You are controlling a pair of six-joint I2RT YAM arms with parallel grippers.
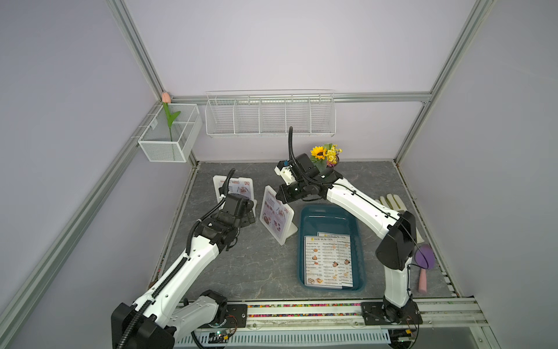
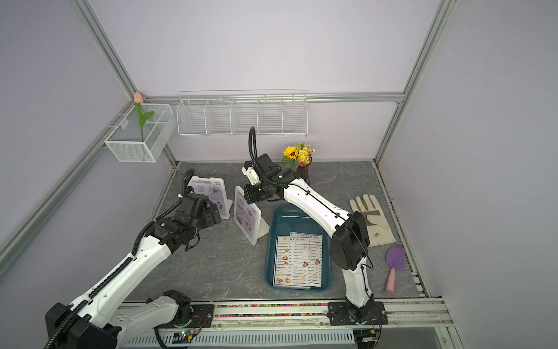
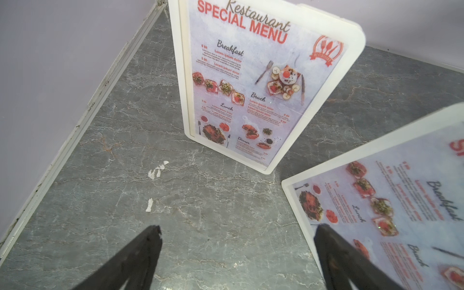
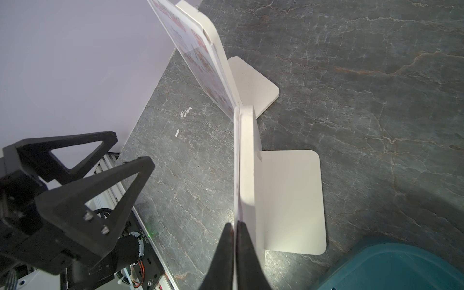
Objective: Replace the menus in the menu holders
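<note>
Two white menu holders stand upright on the grey table, each with a Restaurant Special Menu in it. The rear left holder (image 3: 270,87) faces the left wrist view; the nearer holder (image 1: 276,215) is turned sideways. My left gripper is open in front of them, with bare table showing between its fingers. At the nearer holder's top edge is my right gripper, its fingertips shut together over that edge; no sheet can be made out between them. Two new menus (image 2: 292,261) lie overlapping in the blue tray (image 2: 270,273).
Behind the right arm stands a vase of yellow flowers (image 1: 325,154). A glove (image 2: 380,229) and a purple-headed pink tool (image 2: 395,258) lie along the right edge. A white basket (image 1: 168,151) hangs at the left. The front left table is clear.
</note>
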